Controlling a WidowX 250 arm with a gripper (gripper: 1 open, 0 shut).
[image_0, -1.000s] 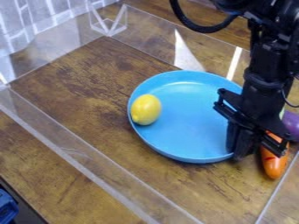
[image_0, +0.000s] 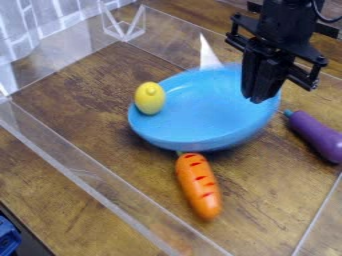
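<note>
My black gripper (image_0: 261, 75) hangs over the upper right of the blue bowl (image_0: 194, 125); whether its fingers hold anything is hard to see. A yellow object (image_0: 150, 98), like a lemon, rests at the bowl's left side. An orange carrot (image_0: 199, 186) lies on the wooden surface in front of the bowl. A purple eggplant (image_0: 314, 136) lies right of the bowl. A white pointed object (image_0: 210, 52) shows behind the bowl.
Bare wood (image_0: 80, 140) fills the left, bordered by clear walls. A blue object (image_0: 11, 240) is at the lower left corner, outside the wall.
My gripper has risen and moved slightly left. The carrot has moved from right of the bowl to in front of it. The bowl has shifted slightly left, and the eggplant shows more fully.
</note>
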